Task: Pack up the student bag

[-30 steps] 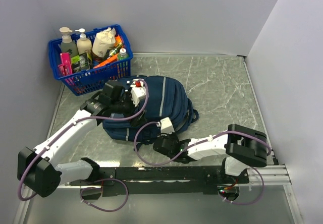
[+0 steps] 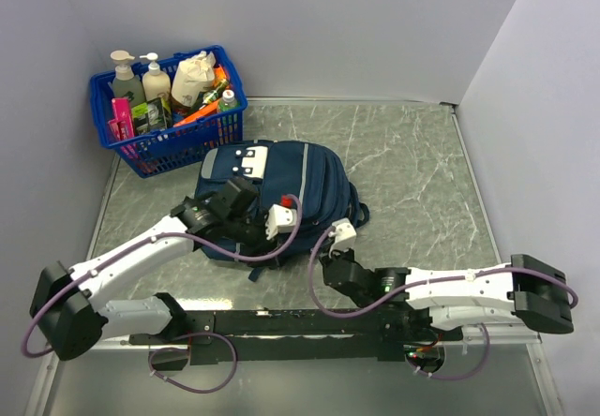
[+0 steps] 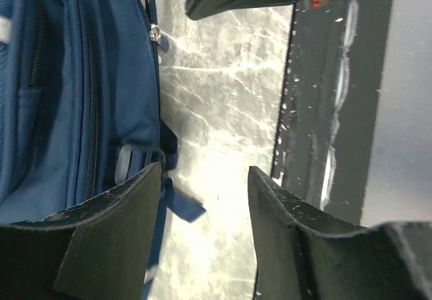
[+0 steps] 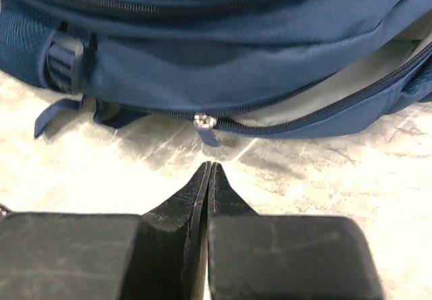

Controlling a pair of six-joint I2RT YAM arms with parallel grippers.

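Note:
The navy student bag [image 2: 281, 186] lies on the grey table, partly covered by my left arm in the top view. In the right wrist view its zipper pull [image 4: 204, 121] hangs at the bag's edge, with the zipper parted to the right of it and a pale lining showing. My right gripper is shut with its tips together, nothing between them, a short way below the pull and apart from it. Over the bag's near edge, my left gripper stands open; its fingers [image 3: 138, 198] hold nothing, and a strap buckle [image 3: 131, 163] shows beside one tip.
A blue basket [image 2: 192, 144] filled with bottles, a pink item and packets stands at the back left, against the bag. The table's right side [image 2: 422, 182] is clear. Walls close in the left, back and right.
My right gripper has moved to the right. Its fingers closed but missed the zipper pull at the bag's edge. The left gripper has moved toward the bag's near edge, staying open.

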